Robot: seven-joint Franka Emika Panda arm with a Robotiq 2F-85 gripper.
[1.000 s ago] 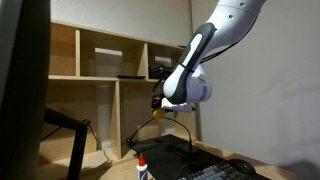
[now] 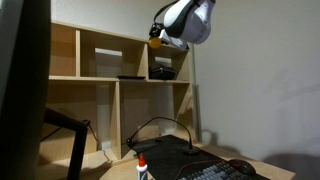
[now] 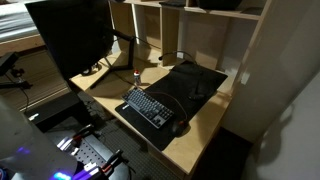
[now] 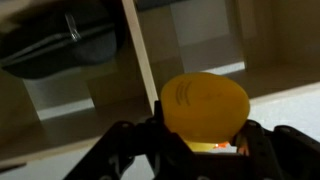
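Observation:
A rounded orange-yellow object (image 4: 205, 107) fills the middle of the wrist view, with the dark fingers of my gripper shut on it. Exterior view 1 shows the same orange object (image 2: 155, 43) small, at the tip of my gripper (image 2: 157, 34), high up in front of the wooden shelf unit (image 2: 117, 95). The wrist view has shelf compartments behind the object, one of them empty. Neither the gripper nor the orange object can be made out in exterior view 2.
A black case (image 2: 161, 73) sits in the right shelf compartment. On the desk (image 3: 205, 128) are a keyboard (image 3: 152, 108), a mouse (image 3: 180, 128), a lamp (image 2: 187, 148) and a white bottle with a red cap (image 2: 142, 170). A wall stands close on the right.
My arm has risen with the orange object, from near the lamp's height up to the upper shelves. The desk items have not moved.

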